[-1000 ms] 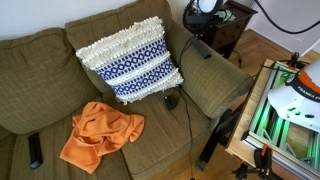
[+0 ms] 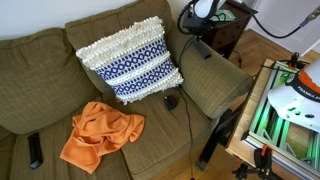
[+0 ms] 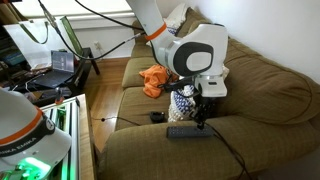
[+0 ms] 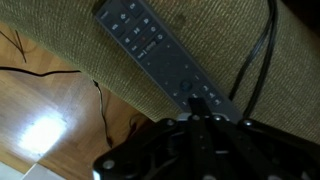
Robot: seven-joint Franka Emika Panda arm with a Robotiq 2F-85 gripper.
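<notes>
A dark grey remote [image 4: 160,48] with rows of buttons lies on the sofa arm, slanting across the wrist view. It also shows as a dark slab [image 3: 185,132] in exterior view 2. My gripper is shut, with its fingertips over or against the remote's lower end. No object can be made out between the fingers. In exterior view 2 the gripper [image 3: 200,123] points down at the remote's edge; whether it touches is too small to tell.
A black cable [image 4: 262,55] runs beside the remote. On the seat lie an orange cloth [image 2: 101,133], a second dark remote [image 2: 35,150] and a small black object [image 2: 170,101]. A blue-and-white pillow [image 2: 135,62] leans on the backrest. Wooden floor [image 4: 40,130] lies beyond the arm's edge.
The arm at the top of exterior view 1 has shifted slightly since about a second ago. Everything on the sofa seat looks the same.
</notes>
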